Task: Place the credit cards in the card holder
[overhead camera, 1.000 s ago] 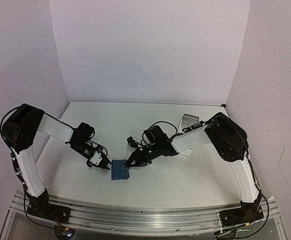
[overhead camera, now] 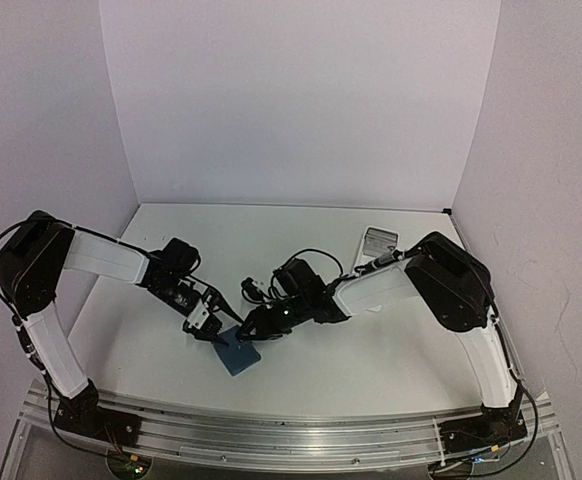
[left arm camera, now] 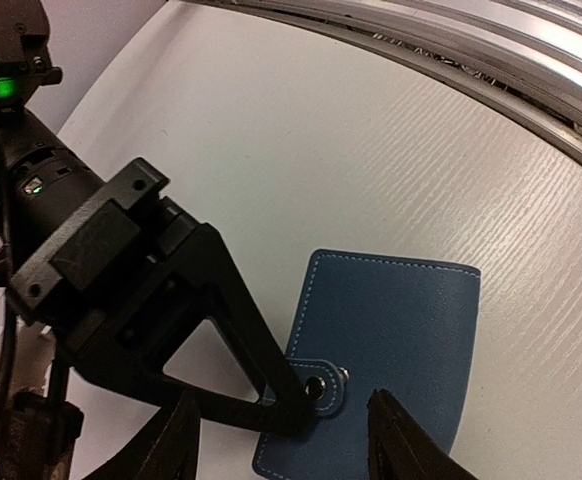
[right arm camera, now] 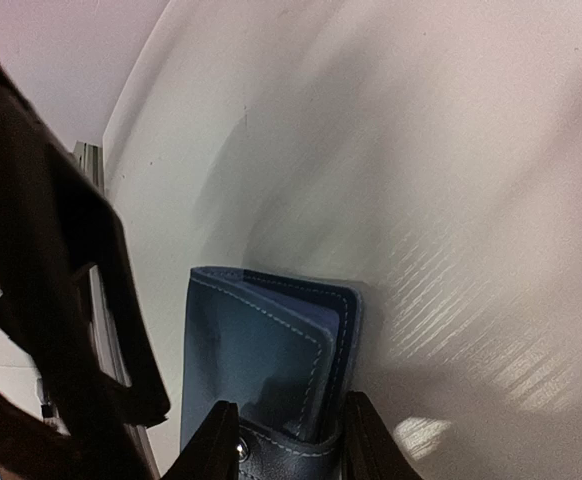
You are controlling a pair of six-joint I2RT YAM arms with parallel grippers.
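Note:
The dark blue card holder [overhead camera: 237,357] with pale stitching lies on the table at front centre-left. My left gripper [overhead camera: 229,330] is open over its back end; in the left wrist view its fingers [left arm camera: 402,445] stand wide apart above the holder [left arm camera: 396,330]. My right gripper is partly open at the holder's strap with the metal snap [right arm camera: 242,450], and the strap shows between its fingers. The covers of the holder [right arm camera: 246,345] gape slightly along one edge. Whether the strap is gripped is unclear. No credit card can be made out for certain.
A pale tray-like item [overhead camera: 380,241] with a grey slatted part sits at the back right, partly behind my right arm. Both grippers are crowded close together over the holder. A metal rail [overhead camera: 291,432] runs along the front edge; the remaining tabletop is clear.
The card holder has turned from square to slanted and shifted a little left and frontward. My left gripper has come right, over it; my right gripper has moved left and frontward.

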